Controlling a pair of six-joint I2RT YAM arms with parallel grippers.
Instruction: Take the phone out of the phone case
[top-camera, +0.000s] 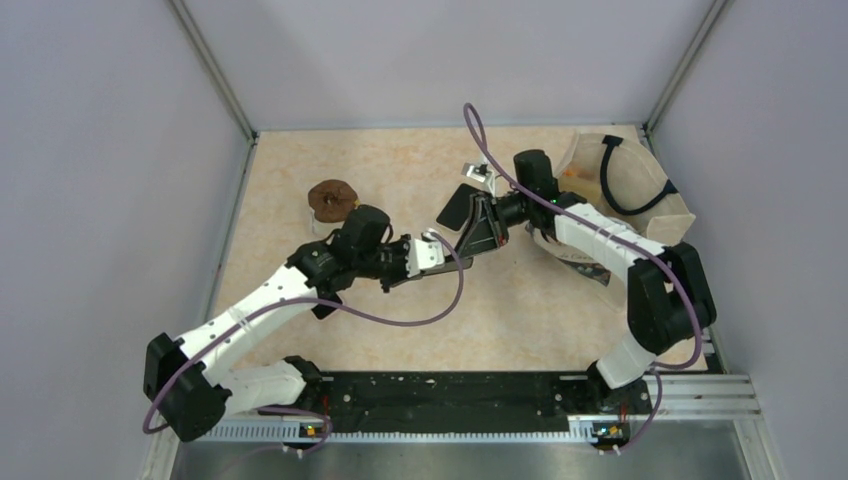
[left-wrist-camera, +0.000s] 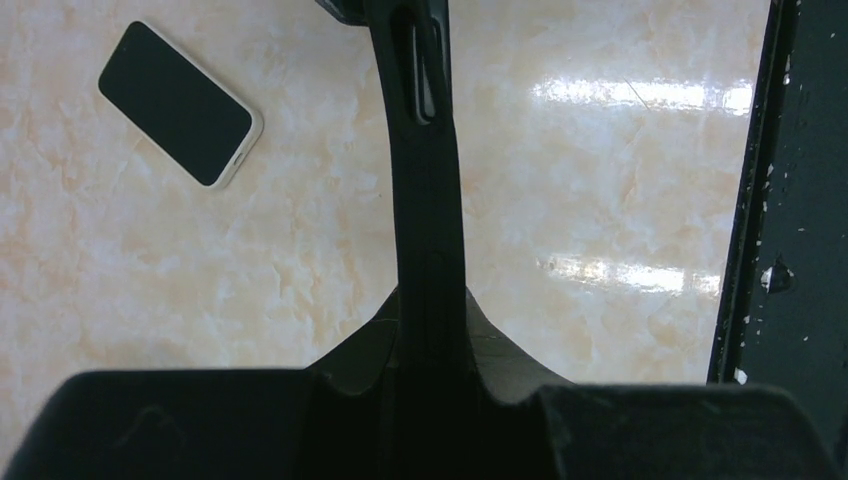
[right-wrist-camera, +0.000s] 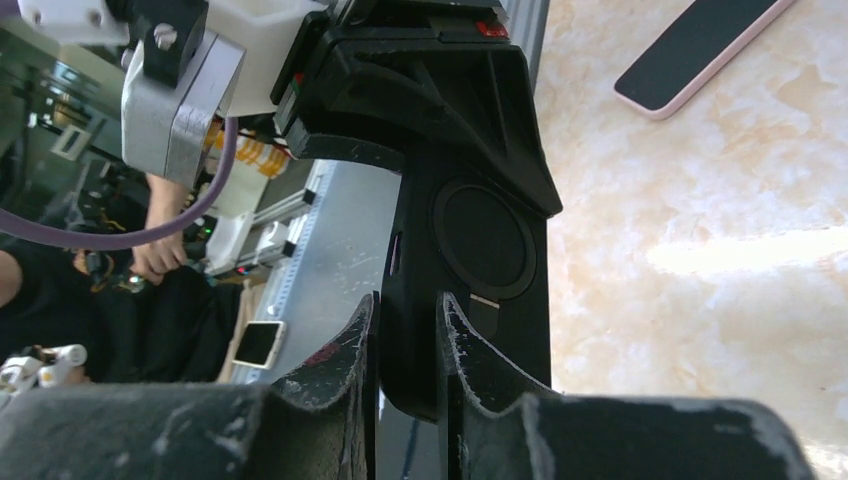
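A black phone case (right-wrist-camera: 470, 250) with a ring on its back is held in the air between both arms. My left gripper (top-camera: 410, 268) is shut on it; the left wrist view shows the case's narrow side (left-wrist-camera: 428, 220) rising from between the fingers. My right gripper has its fingers at the other end of the case, close together on either side of its edge; whether they press on it is unclear. Whether a phone sits inside the case cannot be seen.
A pink phone lies at the left, a white-edged phone at the back. A brown round object (top-camera: 330, 195) stands back left, a canvas bag (top-camera: 640, 180) at the right. The front middle of the tabletop is clear.
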